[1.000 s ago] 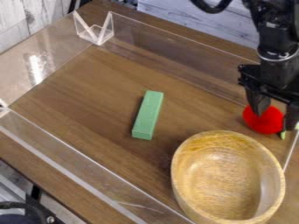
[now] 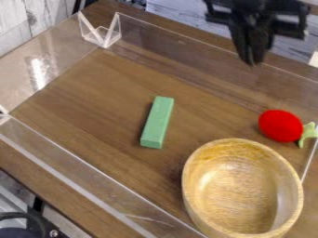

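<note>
The black gripper (image 2: 255,42) is blurred high at the top right, raised above the red round object (image 2: 278,124), which rests on the wooden surface with a small green piece (image 2: 307,133) beside it. Whether the gripper's fingers are open or shut is hard to see. A large wooden bowl (image 2: 241,223) sits at the bottom right, and a green block (image 2: 158,122) lies left of the middle.
A clear wall runs along the tray's edges, with a small clear bracket (image 2: 100,30) at the top left. The left and upper middle of the wooden surface are free.
The gripper has risen from around the red object to the top of the view, leaving that object uncovered on the surface.
</note>
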